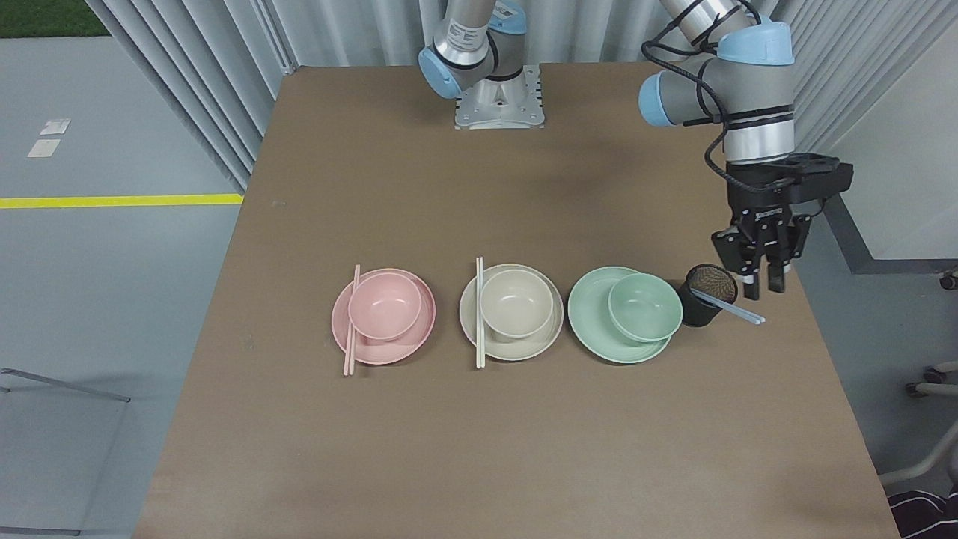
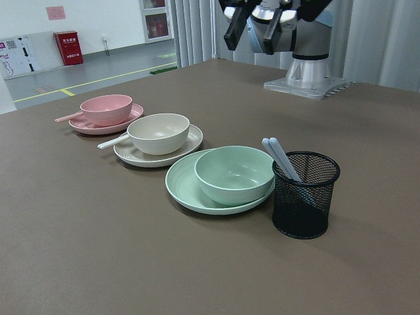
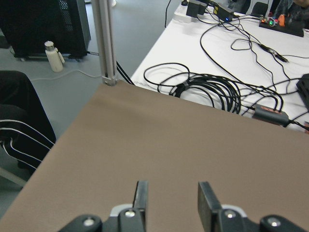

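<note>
My gripper [image 1: 763, 274] hangs at the right side of the table, above the black mesh pen holder [image 2: 302, 210], which holds blue chopsticks [image 1: 729, 307] leaning out of it. The gripper is open, with nothing between its fingers in the wrist view. Beside the holder are a green bowl [image 1: 644, 307] on a green plate [image 1: 588, 314], a cream bowl [image 1: 517, 301] on a cream plate with white chopsticks [image 1: 480, 341], and a pink bowl [image 1: 384, 305] on a pink plate with pink chopsticks [image 1: 350, 350].
My arm's base [image 1: 498, 94] stands at the back edge. The table's front and middle-back are bare. In the wrist view, a white table [image 3: 178, 48] with coiled black cables lies beyond the table's edge.
</note>
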